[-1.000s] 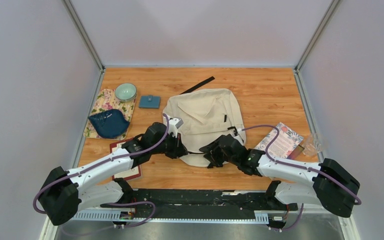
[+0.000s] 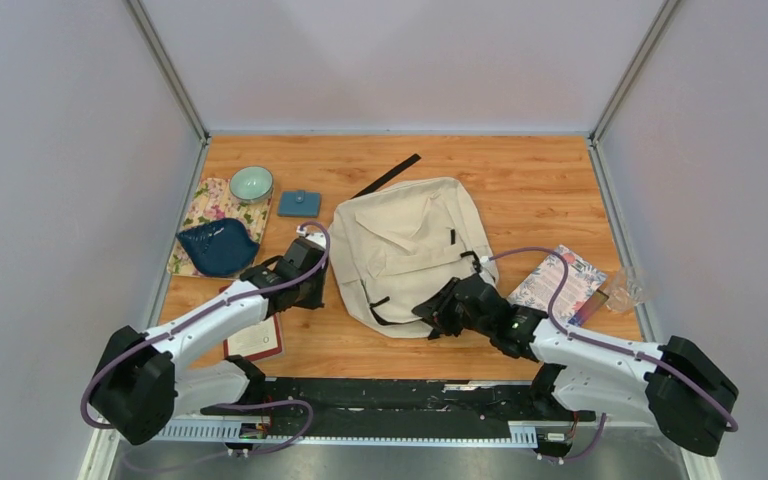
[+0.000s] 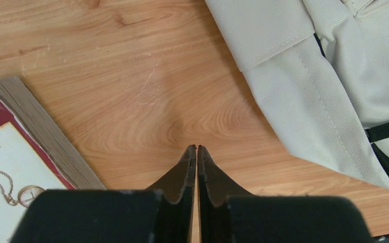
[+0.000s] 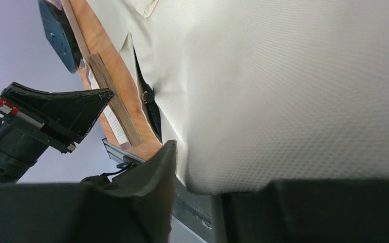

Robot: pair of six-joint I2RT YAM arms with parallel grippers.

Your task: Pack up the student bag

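Note:
The cream canvas bag (image 2: 410, 240) lies in the middle of the table, a black zipper (image 4: 152, 106) showing along its edge. My left gripper is over bare wood left of the bag, fingertips almost touching, nothing between them. My right gripper is low at the bag's front right, its fingers blurred against the fabric; whether it grips the fabric cannot be told. A book (image 3: 15, 157) with a red-and-white cover lies left of the bag, partly under the left arm in the top view.
At the back left are a mint bowl (image 2: 252, 183), floral item (image 2: 200, 205), navy pouch (image 2: 215, 250) and teal wallet (image 2: 299, 203). A printed booklet (image 2: 550, 280) and clear container (image 2: 628, 288) lie right. The table's back is largely clear.
My left gripper has moved left, away from the bag's front edge, uncovering that edge. My right gripper has shifted slightly right and toward the front.

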